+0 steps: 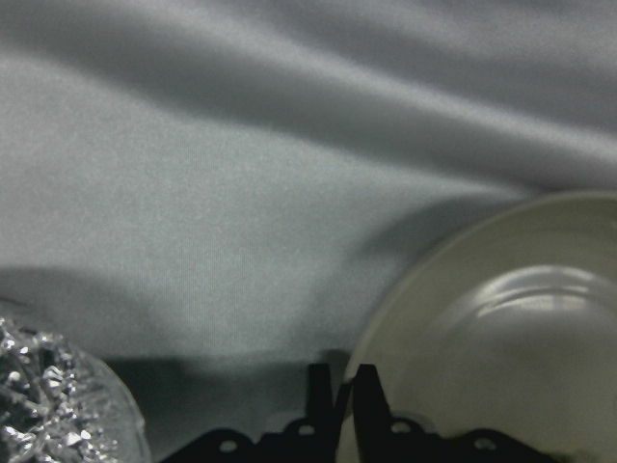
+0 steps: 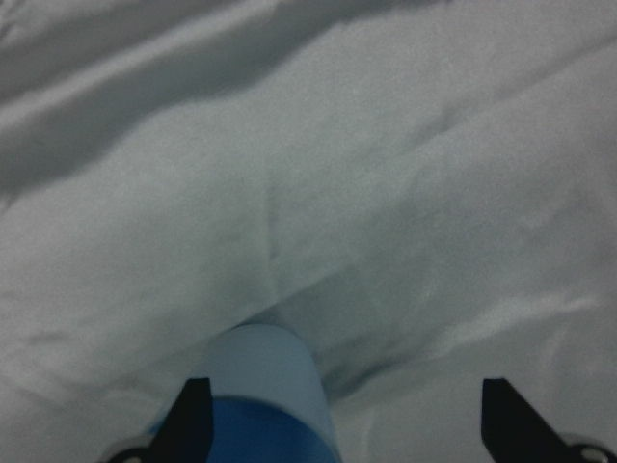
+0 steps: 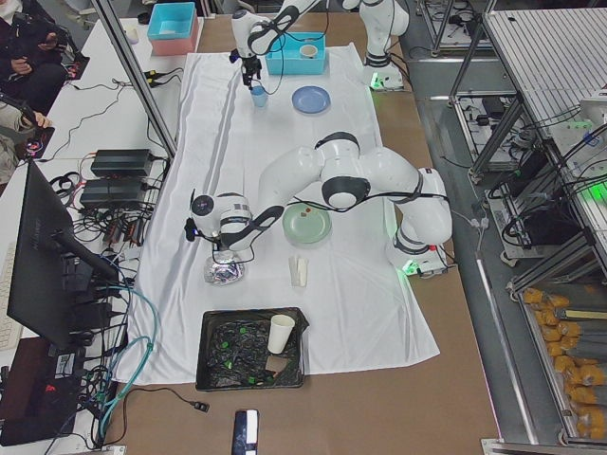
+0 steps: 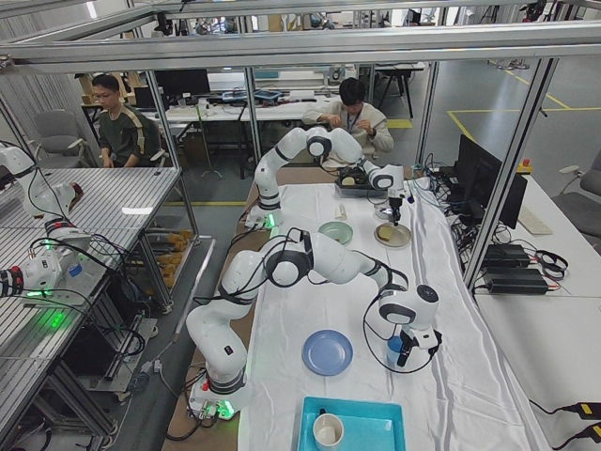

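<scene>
My left gripper looks shut, its fingertips at the rim of a tan plate (image 1: 511, 347), beside a clear container of shiny crumpled material (image 1: 48, 395); whether the rim is between them is unclear. That arm's head hides much of the plate in the camera left view. My right gripper is open above a blue cup (image 2: 265, 376), which lies low between its fingers in the wrist view. In the camera right view the cup (image 4: 394, 346) stands upright on the cloth, partly behind that gripper.
A blue plate (image 4: 327, 352), a turquoise tray (image 4: 385, 413) with a mug, a green plate (image 3: 306, 224), a white packet (image 3: 298, 272) and a black tray (image 3: 247, 384) with a white cup share the cloth. Monitors and cables line one side.
</scene>
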